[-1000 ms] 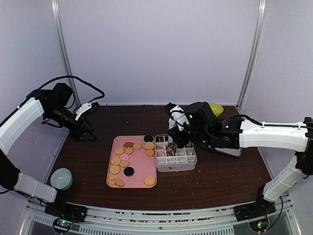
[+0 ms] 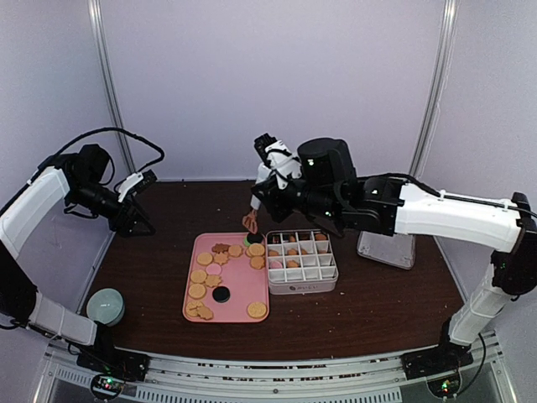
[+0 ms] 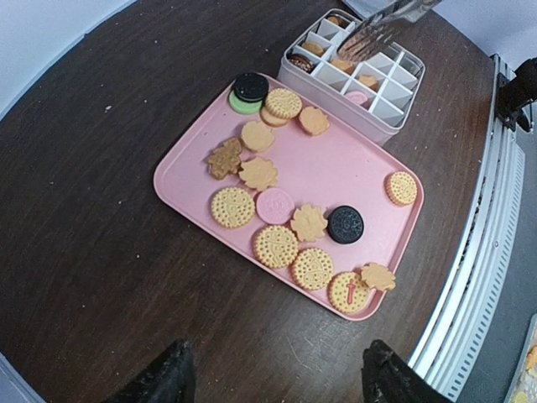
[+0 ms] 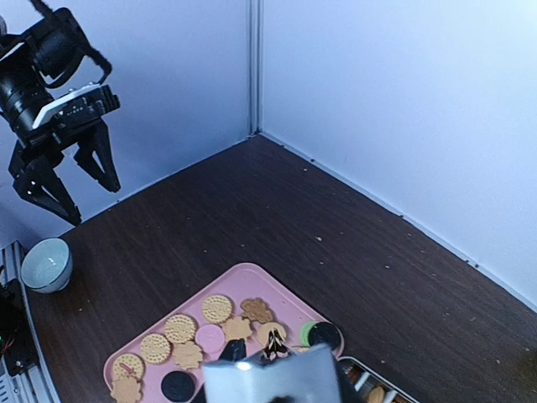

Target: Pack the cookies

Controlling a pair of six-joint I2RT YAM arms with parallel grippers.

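Note:
A pink tray (image 2: 239, 298) holds several cookies: round, flower-shaped, pink, green and black (image 3: 345, 224). Right of it sits a sectioned box (image 2: 302, 285) with cookies in some compartments. My right gripper (image 2: 267, 197) is raised over the back edge of the tray and box, shut on a tool with a pale handle and a brownish head (image 2: 250, 220); in the right wrist view it is blurred at the bottom. My left gripper (image 2: 134, 220) hangs open over the left of the table, its fingers (image 4: 96, 164) apart and empty.
A pale bowl (image 2: 105, 306) stands at the front left, and a clear lid (image 2: 386, 250) lies right of the box. The back left of the table is bare.
My right gripper and tool have risen out of the box and moved left toward the tray's back. The left arm has shifted slightly left and toward the back.

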